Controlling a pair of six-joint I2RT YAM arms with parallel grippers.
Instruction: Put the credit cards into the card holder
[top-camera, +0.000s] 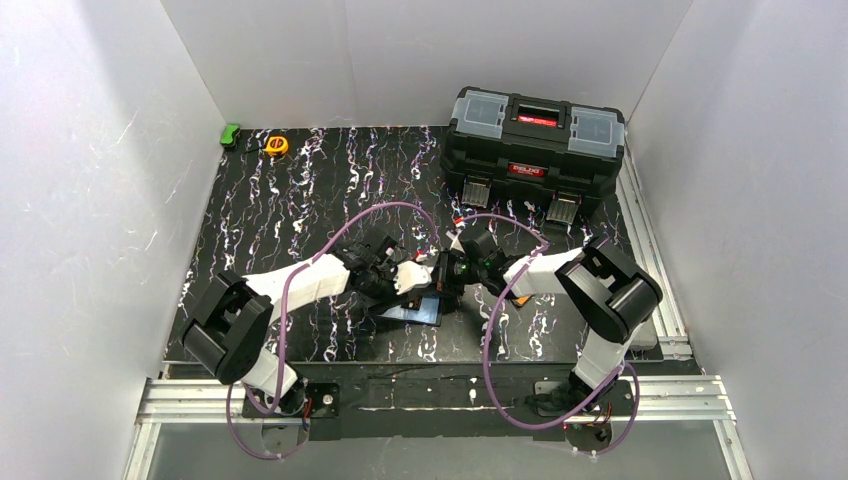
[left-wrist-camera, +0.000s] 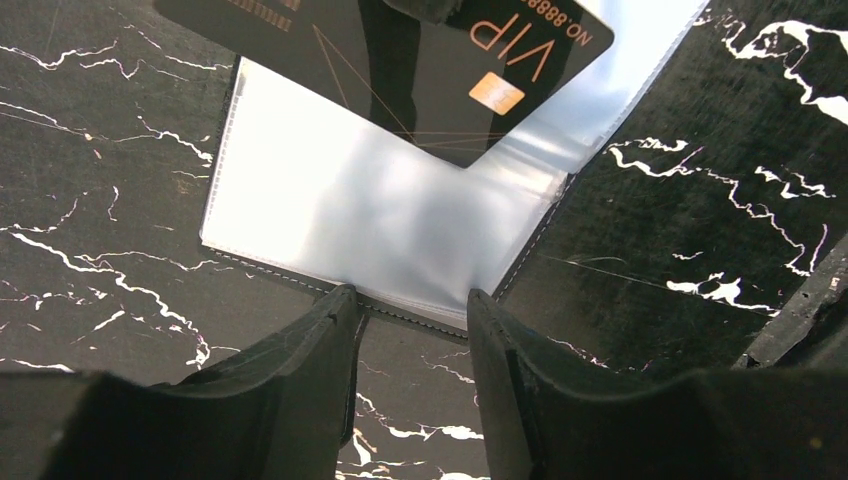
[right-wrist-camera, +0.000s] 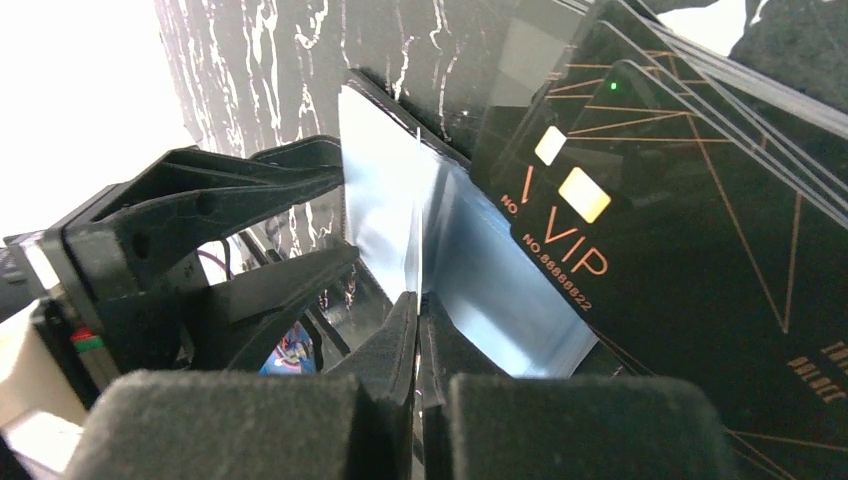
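Observation:
The card holder (top-camera: 415, 313) lies at the front middle of the table, its clear sleeves (left-wrist-camera: 380, 205) showing pale in the left wrist view. A black VIP card covers their upper part there; black cards (right-wrist-camera: 650, 190) also fill the right side of the right wrist view. My left gripper is part open at the holder's stitched edge, its fingertips apart and nothing gripped between them. From the other side my right gripper is shut, with a thin clear sleeve, seen edge-on, rising from between its fingertips.
At the back right stands a black toolbox (top-camera: 535, 150). An orange tape measure (top-camera: 276, 146) and a green object (top-camera: 230, 135) sit at the far left. Both arms are close together over the holder; the table's left half is mostly clear.

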